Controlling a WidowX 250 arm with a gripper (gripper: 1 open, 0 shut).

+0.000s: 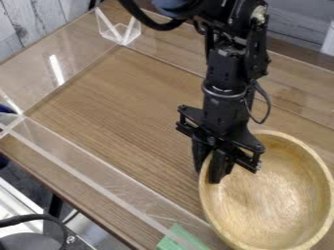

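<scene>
A large pale wooden bowl (271, 200) lies at the lower right of the tabletop. My black gripper (214, 166) comes down over its upper left rim, shut on that rim; the fingertips are dark and partly hidden against it.
The wooden table (111, 117) is bare through the middle and left, with clear plastic strips along its edges. A green piece (181, 240) lies at the bottom, left of the bowl. Black cables show at the lower left corner.
</scene>
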